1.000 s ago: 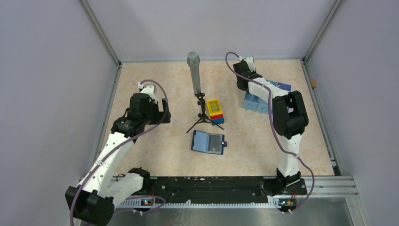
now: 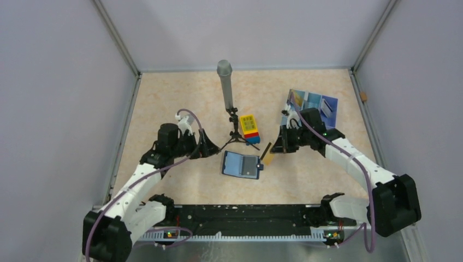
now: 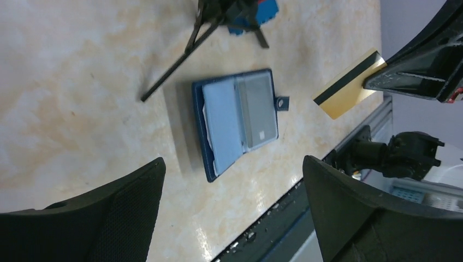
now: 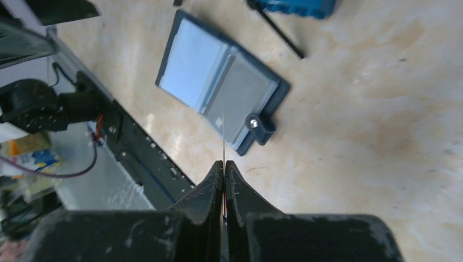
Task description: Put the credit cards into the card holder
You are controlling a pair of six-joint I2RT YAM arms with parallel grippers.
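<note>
A gold credit card (image 3: 349, 86) with a black stripe juts from my right gripper (image 2: 274, 148), which is shut on it. Edge-on, the card (image 4: 223, 136) looks like a thin line in the right wrist view. The card holder (image 2: 241, 165) lies spread on the table, with dark blue edges and pale blue inner pockets; its snap tab (image 3: 282, 103) faces the right arm. In the top view, the card is just right of that tab. My left gripper (image 2: 210, 146) stands open at the holder's upper left, its black fingers (image 3: 109, 210) wide apart and empty.
Behind the holder stands a tripod (image 2: 235, 134) carrying a grey microphone-like top, beside a yellow, red and blue block box (image 2: 249, 126). Blue bins (image 2: 313, 100) with more cards sit at the back right. Open table lies in front of the holder.
From the bins, the right arm has swung forward and left with the card to the holder's right side. The left gripper has moved right and forward, nearer the holder.
</note>
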